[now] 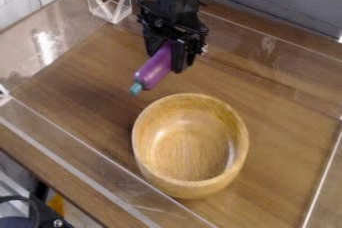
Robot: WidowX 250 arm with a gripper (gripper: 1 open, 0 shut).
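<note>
The black gripper (166,46) is at the upper middle of the camera view, shut on a purple cylinder (154,67) with a light blue tip that points down and left. The cylinder hangs tilted, above and behind a round wooden bowl (191,176). The bowl sits in the lower middle of the wooden table (74,97), and nothing shows inside it.
A clear angular object (110,2) stands at the upper left, with another pale piece at the left edge. A grey wall runs along the back. The table is clear left and right of the bowl. Dark cables show at the lower left corner.
</note>
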